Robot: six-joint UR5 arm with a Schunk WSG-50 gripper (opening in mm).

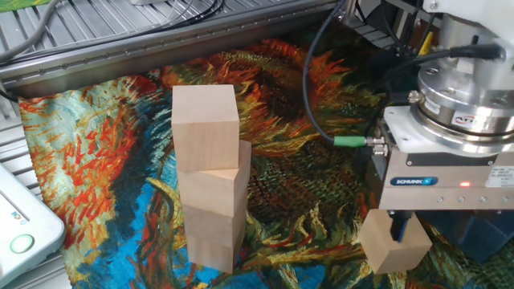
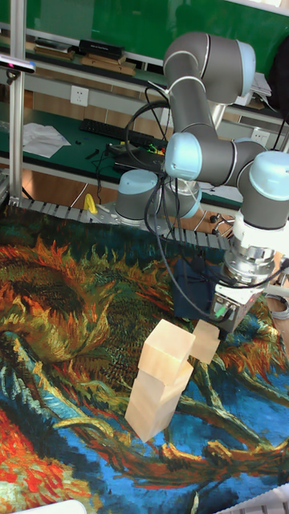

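A tower of pale wooden blocks [image 1: 210, 189] stands left of centre, its top block slightly turned against those below; in the other view the tower [image 2: 156, 398] leans with the camera's tilt. To its right, a single wooden cube [image 1: 387, 247] rests on the patterned cloth, partly covered by the tower in the other view. My gripper [image 1: 399, 226] is low over this cube, a dark finger overlapping the cube's top and front in view. The second finger cannot be made out, and whether the fingers grip the cube is unclear.
A dark blue box [image 1: 475, 233] sits behind and right of the cube, partly beneath the gripper body. A metal rail [image 1: 120, 66] borders the cloth [image 1: 96, 136] at the back. A white device [image 1: 24, 233] stands at far left. Cloth between tower and cube is clear.
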